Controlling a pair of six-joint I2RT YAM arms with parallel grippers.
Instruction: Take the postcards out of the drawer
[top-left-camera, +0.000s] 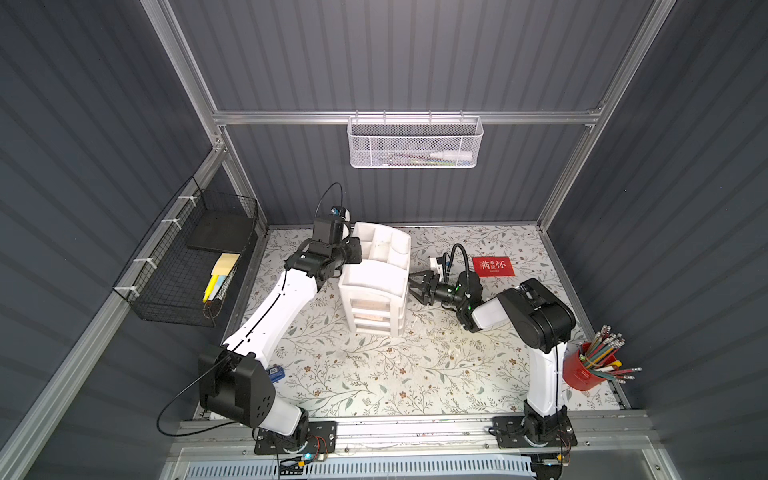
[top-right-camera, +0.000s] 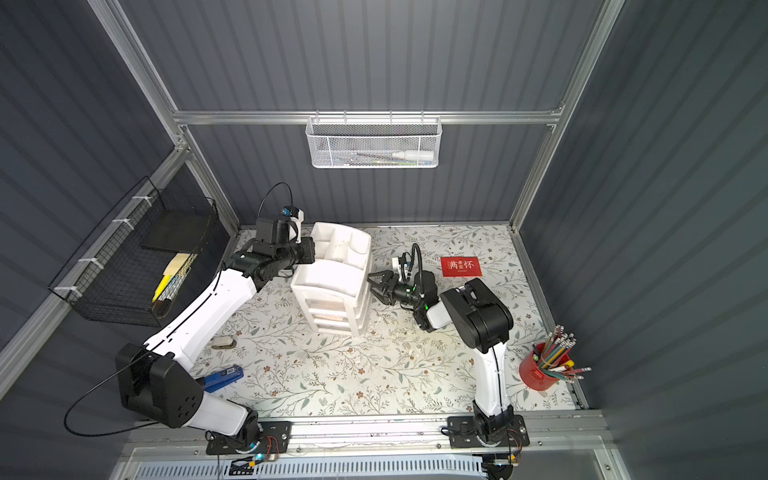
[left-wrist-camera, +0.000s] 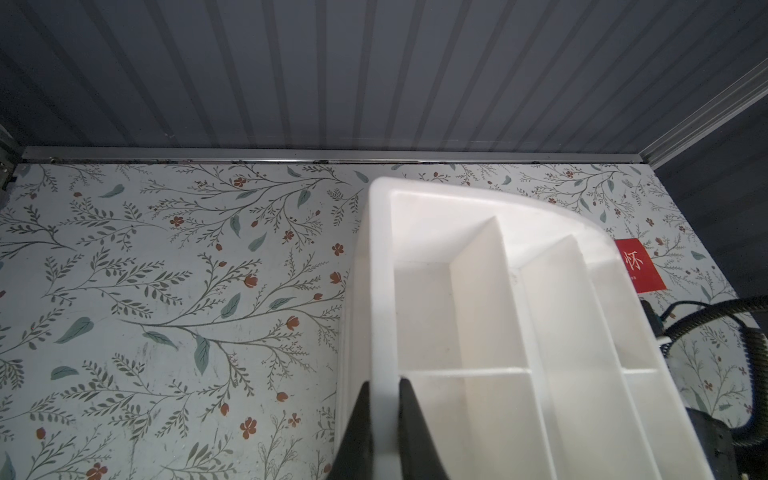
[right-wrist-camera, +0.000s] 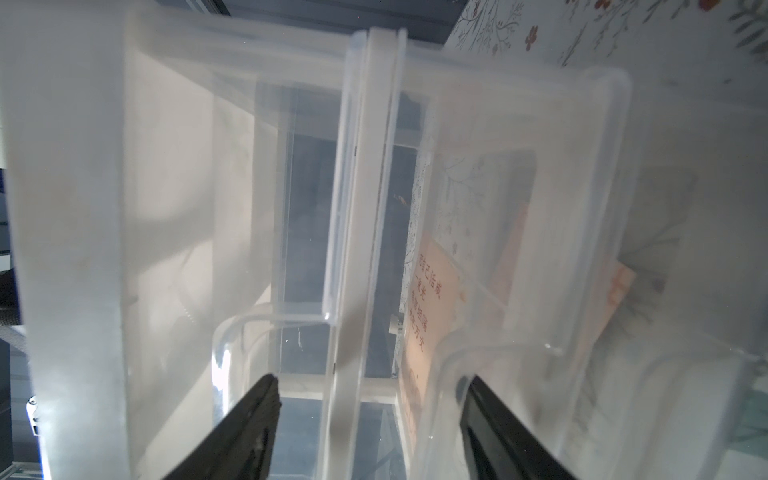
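Note:
A white drawer organizer (top-left-camera: 373, 280) with open compartments on top stands mid-table. My left gripper is shut on its top left rim. My right gripper is open at the drawer fronts on the organizer's right side, fingers either side of clear plastic drawer edges. Pink-orange postcards (right-wrist-camera: 428, 312) with printed characters show through a translucent drawer (right-wrist-camera: 592, 104) in the right wrist view.
A red card (top-left-camera: 493, 265) lies at the back right, a red pencil cup (top-left-camera: 582, 372) at the front right. A black wire basket hangs on the left wall. The table in front of the organizer is clear.

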